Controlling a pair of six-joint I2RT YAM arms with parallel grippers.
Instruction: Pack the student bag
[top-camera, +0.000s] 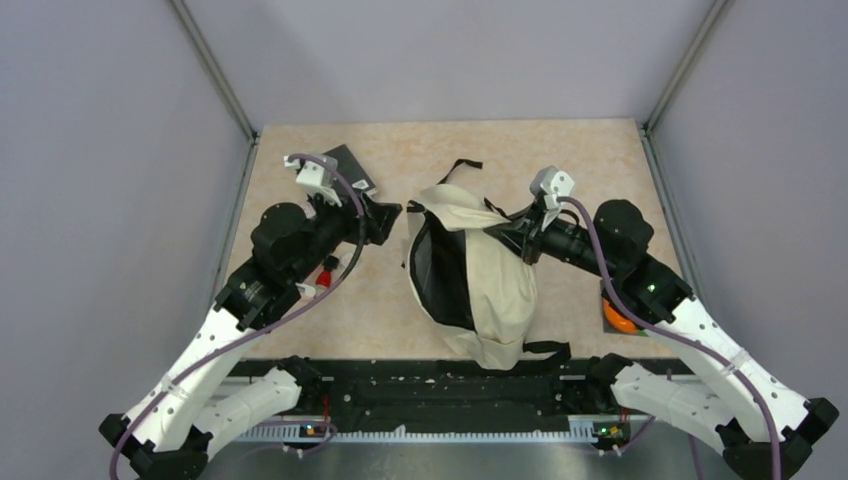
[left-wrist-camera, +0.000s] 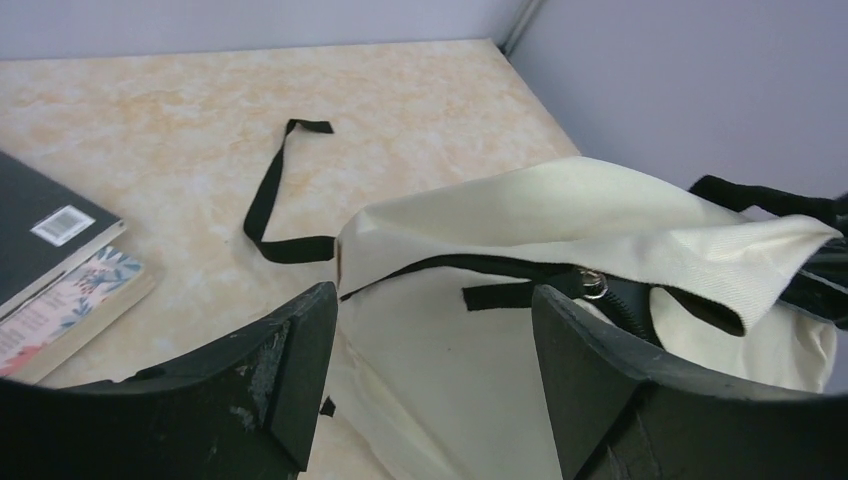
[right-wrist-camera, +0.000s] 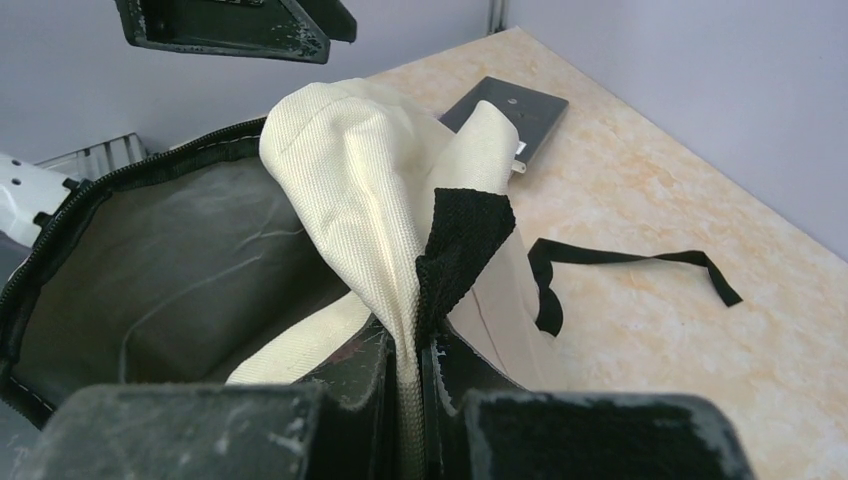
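A cream bag (top-camera: 495, 300) with a dark lining (right-wrist-camera: 190, 265) lies gaping on the table, its black straps (left-wrist-camera: 265, 190) trailing. In the right wrist view my right gripper is shut on a bunched fold of the bag's cream fabric and black webbing. My left gripper stands open to the left of the bag, the bag beyond its fingers and nothing between them.
Dark and floral books (left-wrist-camera: 75, 315) lie at back left. Small red and white items (top-camera: 325, 277) sit partly under the left arm. An orange object (top-camera: 617, 318) is at right. The back right table (top-camera: 540, 145) is clear.
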